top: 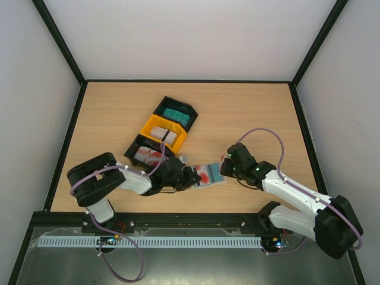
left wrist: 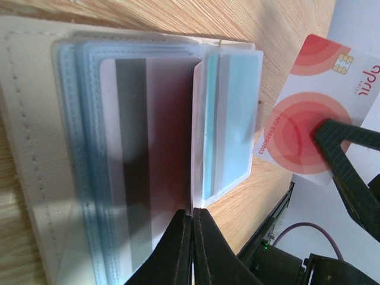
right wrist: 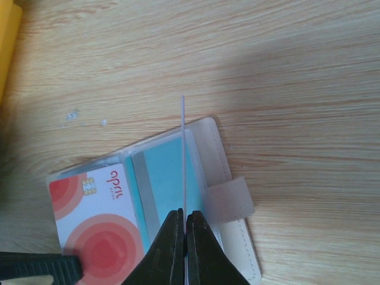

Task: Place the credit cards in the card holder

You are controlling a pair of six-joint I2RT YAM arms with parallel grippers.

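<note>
An open card holder [top: 217, 173] with clear pockets lies flat on the table between my arms, a teal striped card [right wrist: 165, 172] in its right pocket. My left gripper [top: 197, 176] is shut on a red-and-white card [right wrist: 104, 222], whose face shows over the holder's left half in the right wrist view. In the left wrist view that card is edge-on above the fingertips [left wrist: 198, 228]. To the holder's right, my right gripper is shut on another red-and-white card [left wrist: 320, 89], edge-on in its own view. Whether the left card touches a pocket I cannot tell.
Back left stand a black bin with teal cards [top: 174, 117], a yellow bin with white cards [top: 162, 135] and a black bin with red-and-white cards [top: 148, 156]. Clear tabletop [top: 249, 107] extends behind my right arm.
</note>
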